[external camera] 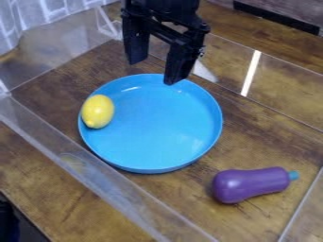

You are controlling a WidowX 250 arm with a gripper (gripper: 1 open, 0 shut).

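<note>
My black gripper [157, 59] hangs open over the back part of a blue plate [164, 132], its two fingers apart with nothing seen between them. A yellow lemon-like object [97, 111] rests inside the plate at its left side. A purple eggplant [250, 184] lies on the wooden surface at the lower right, apart from the plate.
A clear plastic wall [89, 175] runs diagonally along the lower left. The wooden surface [278, 113] right of the plate is mostly bare, as is the area at the back left.
</note>
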